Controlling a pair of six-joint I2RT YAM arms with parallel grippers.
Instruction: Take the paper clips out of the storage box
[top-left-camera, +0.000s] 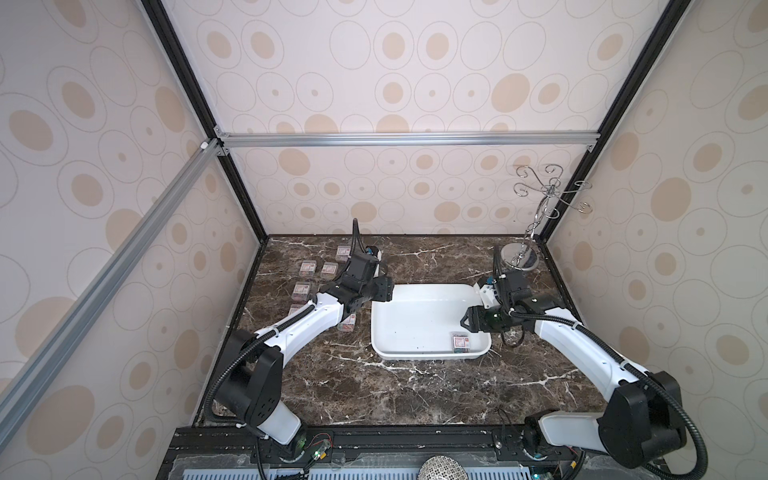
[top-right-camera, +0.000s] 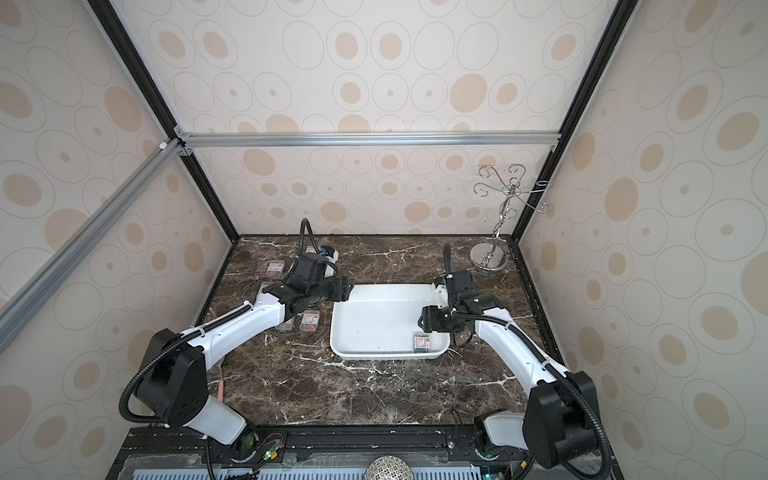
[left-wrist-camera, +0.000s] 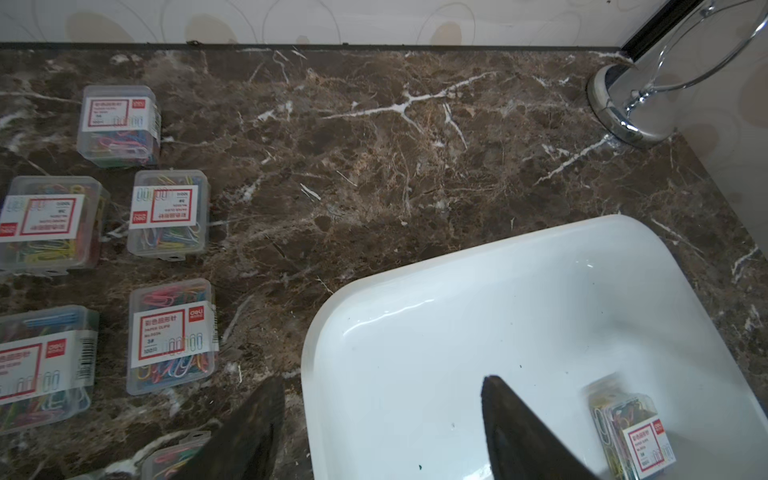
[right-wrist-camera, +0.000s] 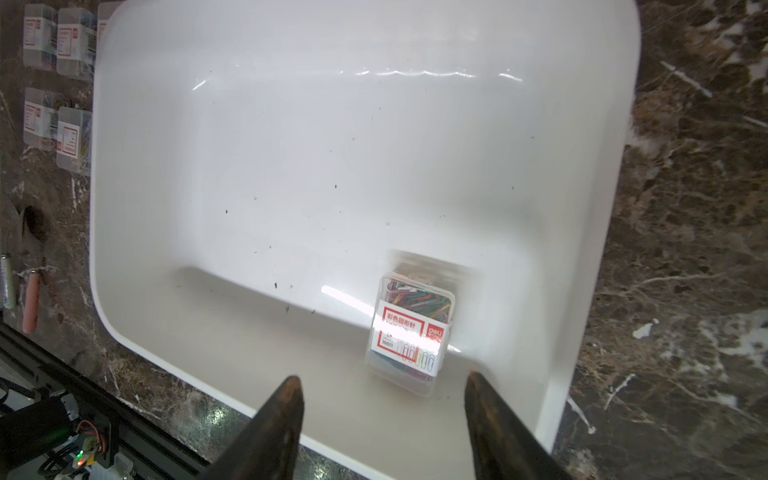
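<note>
A clear box of coloured paper clips (right-wrist-camera: 408, 336) lies in the near right part of the white storage box (top-right-camera: 389, 293), also seen in both wrist views. My right gripper (top-left-camera: 472, 318) hangs over the box's right side, fingers either side of the clip box's near end in the right wrist view, open with nothing between them. My left gripper (top-left-camera: 382, 289) is above the storage box's far left corner, its fingers apart and empty in the left wrist view.
Several more clip boxes (left-wrist-camera: 172, 336) sit on the marble table left of the storage box. A metal stand (top-right-camera: 488, 256) is at the back right. Cutlery (right-wrist-camera: 32, 300) lies at the left. The front middle of the table is clear.
</note>
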